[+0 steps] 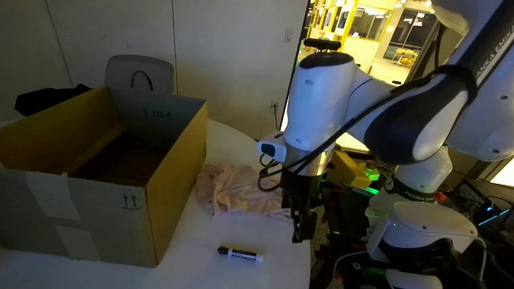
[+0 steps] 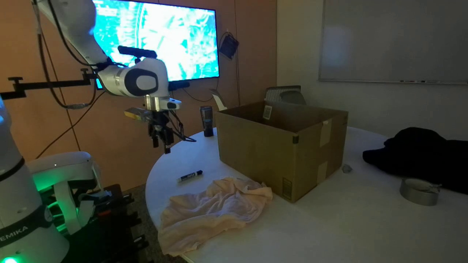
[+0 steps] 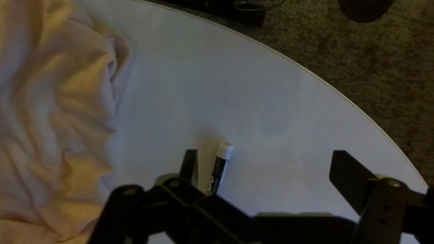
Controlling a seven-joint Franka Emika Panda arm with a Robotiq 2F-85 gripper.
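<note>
A black-and-white marker lies flat on the white table, clear of the cloth; the second exterior view shows the marker to the left of the box. My gripper points down near the table's edge, above the tabletop, with nothing in its grasp. In the wrist view the gripper stands open, its fingers wide apart. The marker appears close to the left finger there, its lower end hidden behind the gripper. A crumpled pink cloth rests on the table beside the large open cardboard box.
In the second exterior view, a dark tumbler stands just left of the box's left corner. On the far side are a roll of tape and a black garment. The rounded table edge drops to carpet. Bare tabletop surrounds the marker.
</note>
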